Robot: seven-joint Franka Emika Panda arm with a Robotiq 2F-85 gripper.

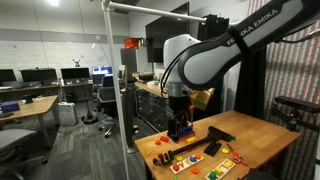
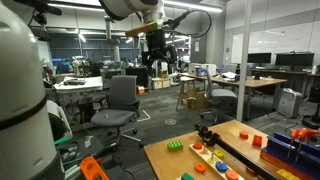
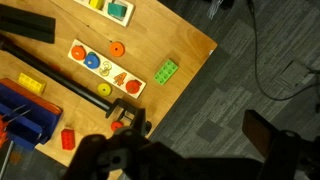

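Note:
My gripper stands open above the table's edge, its two dark fingers wide apart with nothing between them. In exterior view 2 the gripper (image 2: 162, 70) hangs high over the workspace. A green block (image 3: 166, 71) lies alone near the table edge. Beside it is a wooden board (image 3: 88, 50) bearing coloured pieces, some blue and red. An orange piece (image 3: 118, 48) and a yellow round piece (image 3: 104, 89) rest close to that board. A long black tool (image 3: 65, 75) lies across the wood, its head near the left finger.
A blue tray (image 3: 38, 127), a red block (image 3: 68, 139) and a yellow block (image 3: 32, 84) occupy the left of the wrist view. Another board (image 3: 118, 10) is at the top. Past the table edge is grey floor (image 3: 225, 85). A white post (image 1: 118, 90) rises beside the table.

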